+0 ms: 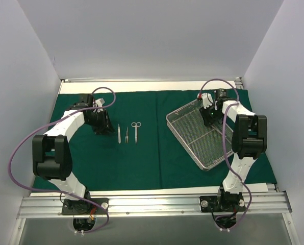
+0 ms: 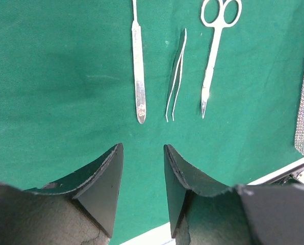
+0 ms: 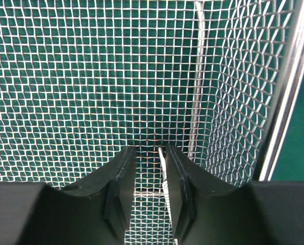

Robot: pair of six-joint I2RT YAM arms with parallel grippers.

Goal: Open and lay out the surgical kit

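In the wire-mesh tray (image 1: 188, 137) at the right, my right gripper points down near the mesh floor, its fingers part open. A thin silver instrument (image 3: 166, 188) lies between its fingers, nearer the right one, with a visible gap on the left. A second slim rod-like instrument (image 3: 197, 76) lies along the tray's side wall. On the green cloth at the left lie a scalpel handle (image 2: 138, 69), tweezers (image 2: 177, 76) and scissors (image 2: 211, 64), side by side. My left gripper hovers beside them, open and empty.
The green cloth (image 1: 106, 163) is bare in front of the laid-out instruments and between them and the tray. White edges of the table (image 1: 136, 193) run along front and back. Purple cables (image 1: 19, 146) loop over both arms.
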